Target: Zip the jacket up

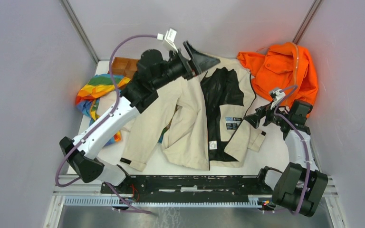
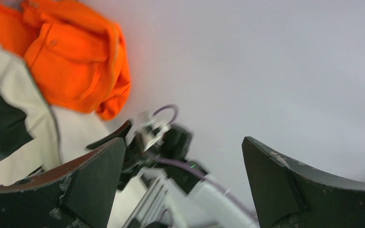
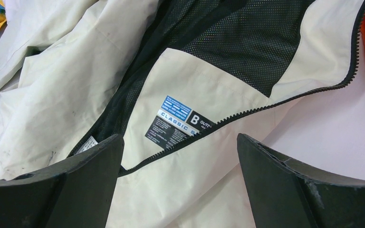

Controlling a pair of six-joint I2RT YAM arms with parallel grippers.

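Note:
A cream jacket (image 1: 185, 137) lies spread on the white table, its front unzipped and its black mesh lining (image 1: 221, 95) exposed. In the right wrist view the black zipper edge (image 3: 228, 120) of the right front panel curves diagonally past the printed label (image 3: 173, 122). My right gripper is open above that panel, nothing between its fingers. Raised high over the upper part of the jacket, my left gripper (image 1: 202, 61) is open and empty; its wrist view looks sideways across the table. The zipper slider cannot be made out.
An orange jacket (image 1: 287, 71) lies bunched at the back right, close to the right arm. At the back left stand a wooden compartment box (image 1: 125, 65), partly hidden by the left arm, and a rainbow cloth (image 1: 97, 90).

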